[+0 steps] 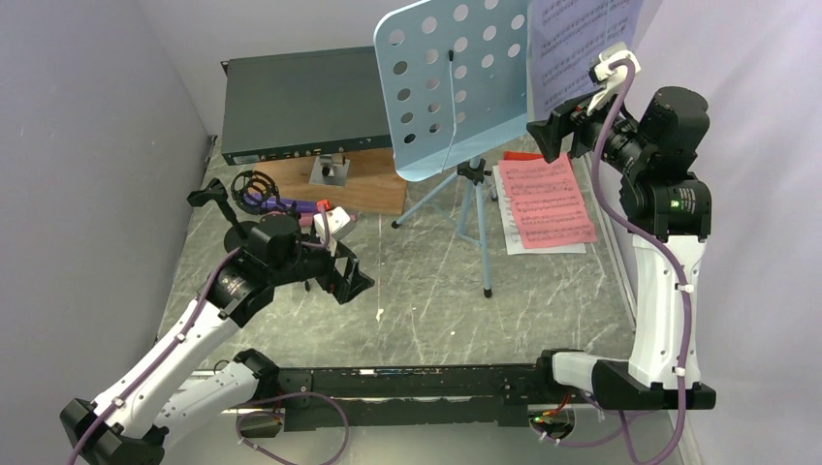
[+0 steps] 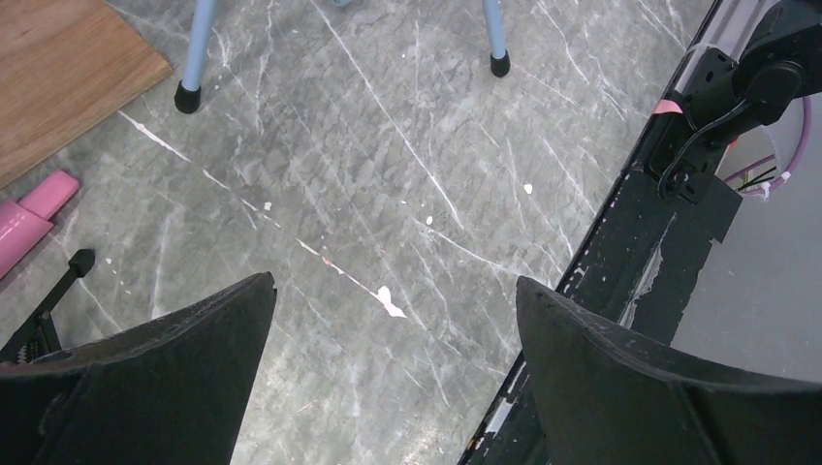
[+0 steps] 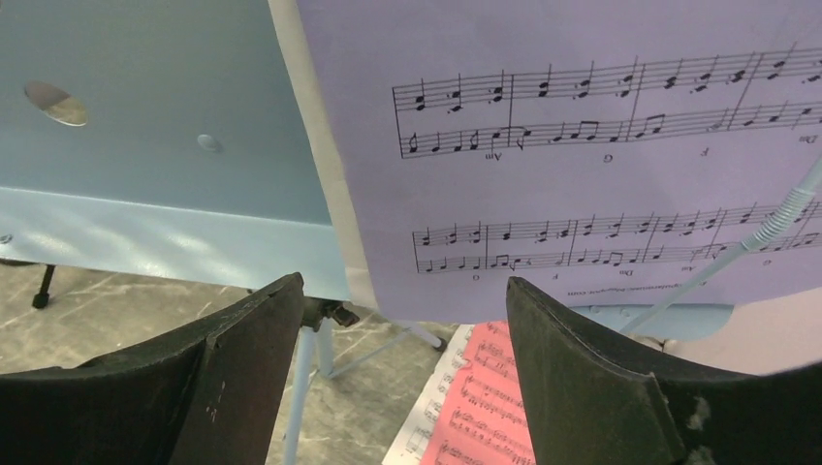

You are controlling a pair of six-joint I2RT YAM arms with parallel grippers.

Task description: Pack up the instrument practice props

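The light-blue music stand (image 1: 431,121) stands on its tripod, with a purple music sheet (image 1: 574,48) leaning on the right part of its desk. A thin page-holder arm (image 3: 775,223) crosses in front of that sheet in the right wrist view. My right gripper is open in front of the sheet's lower edge, nothing between its fingers. Red music sheets (image 1: 548,203) lie over white paper on the table below. Over the bare table my left gripper is open and empty. Pink (image 2: 21,228) and purple (image 1: 281,204) objects lie left, partly hidden by the left arm.
A dark rack unit (image 1: 305,102) stands at the back left, by a wooden board (image 1: 376,184). A round black microphone shock mount (image 1: 250,189) lies at the left. The stand's tripod legs (image 1: 483,252) occupy the middle; the front of the table is clear.
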